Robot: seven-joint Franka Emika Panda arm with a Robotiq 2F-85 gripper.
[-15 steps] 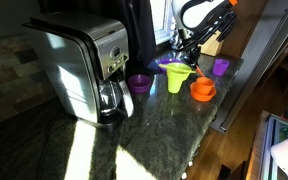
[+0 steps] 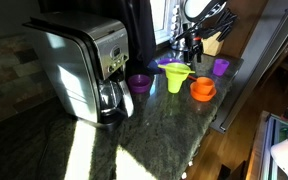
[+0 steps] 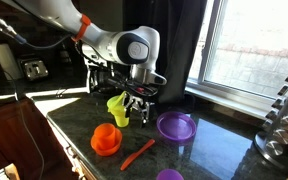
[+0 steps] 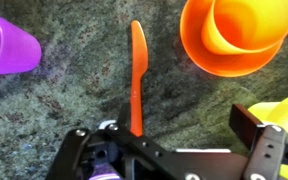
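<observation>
In the wrist view my gripper stands open above the dark counter, its fingers spread wide with nothing held between them. An orange knife [image 4: 138,75] lies flat, its handle end running down to the left finger, which partly hides it. To the upper right, an orange cup [image 4: 246,22] rests in an orange bowl [image 4: 206,58]. Yellow ware [image 4: 284,113] shows beyond the right finger, and a purple cup [image 4: 9,47] is at the left edge. Exterior view 2 has the gripper [image 3: 136,108] over the counter, behind the knife [image 3: 138,153] and near the yellow-green cup [image 3: 121,118].
A purple plate [image 3: 177,126] lies toward the window. In exterior view 1, a coffee maker [image 2: 96,70] stands by the wall with a purple bowl [image 2: 139,83] beside it. The near counter [image 2: 149,140] is clear.
In exterior view 1 the arm has shifted slightly toward the right and upward. The purple tableware stays where it was, but the orange knife has moved and now lies on the counter.
</observation>
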